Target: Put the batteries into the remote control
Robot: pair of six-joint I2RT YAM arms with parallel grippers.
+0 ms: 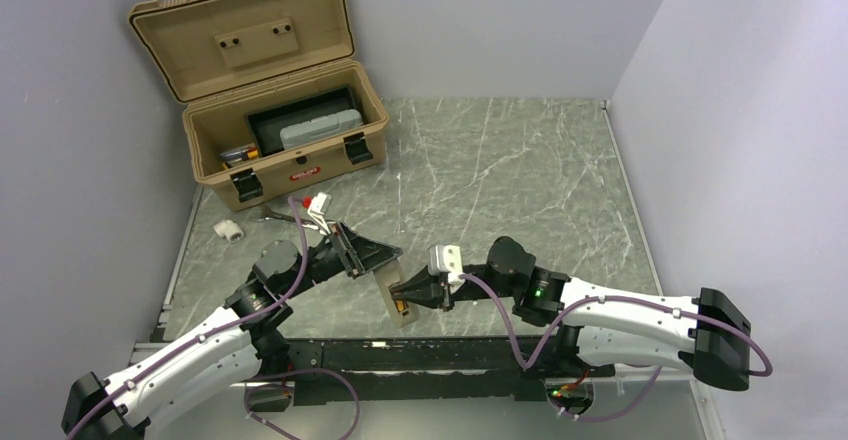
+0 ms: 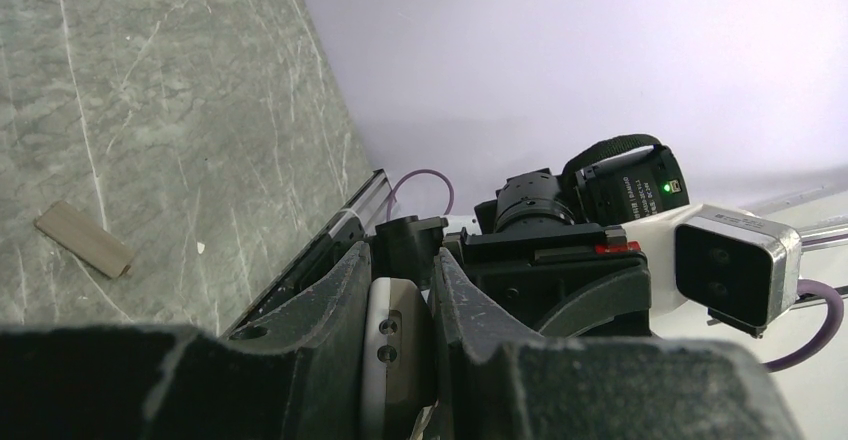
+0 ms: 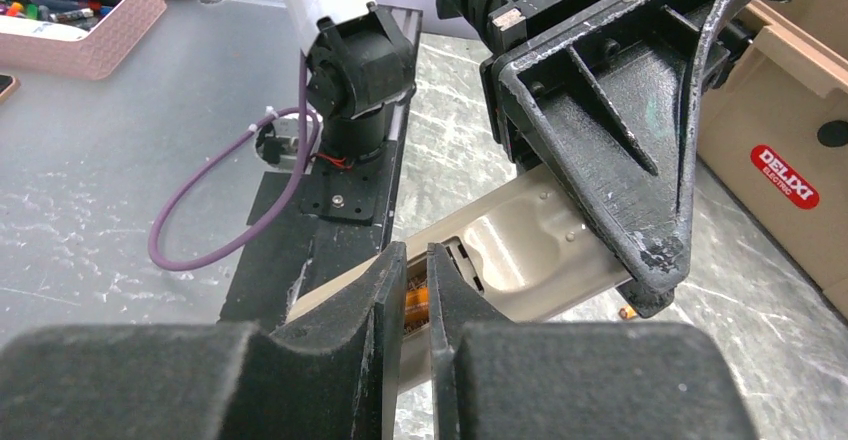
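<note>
The remote control (image 1: 386, 274) is held by my left gripper (image 1: 376, 258), which is shut on it; in the left wrist view its narrow end (image 2: 388, 350) shows between the pads, and in the right wrist view its back (image 3: 530, 250) faces up. An orange battery (image 3: 416, 304) lies in the battery compartment. My right gripper has its fingertips at that compartment, a narrow gap between them, part open; whether they touch the battery is unclear.
An open tan toolbox (image 1: 220, 160) stands at the back left. A white object (image 1: 228, 230) lies left of the arms. A flat beige piece (image 2: 85, 235) shows on the table in the left wrist view. The back right is clear.
</note>
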